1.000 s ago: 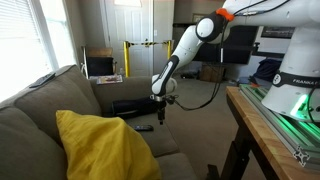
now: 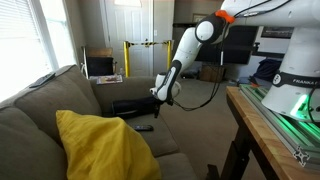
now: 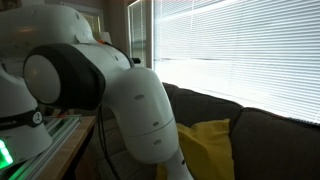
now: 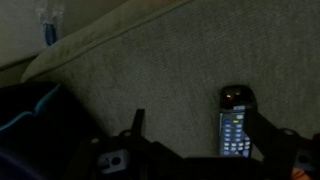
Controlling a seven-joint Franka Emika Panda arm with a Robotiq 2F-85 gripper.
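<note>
A black remote control with light keys (image 4: 235, 125) lies on the grey sofa seat, seen in the wrist view right of centre. In exterior view 1 the same remote (image 2: 143, 127) is a small dark bar beyond the yellow cushion. My gripper is open above the seat, with nothing held between its fingers. The right finger (image 4: 254, 124) overlaps the remote's right edge in the wrist view, while the left finger stands well to its left. The gripper is hidden in exterior view 2.
A yellow cushion or cloth (image 2: 105, 145) covers the near part of the sofa. A dark cushion (image 2: 133, 106) lies at the far end, close to the arm. The wooden table (image 2: 262, 135) stands at the right. Bare seat surrounds the remote.
My arm's lower end and gripper have shifted and turned slightly over the seat. The remote and the yellow cushion look unmoved.
</note>
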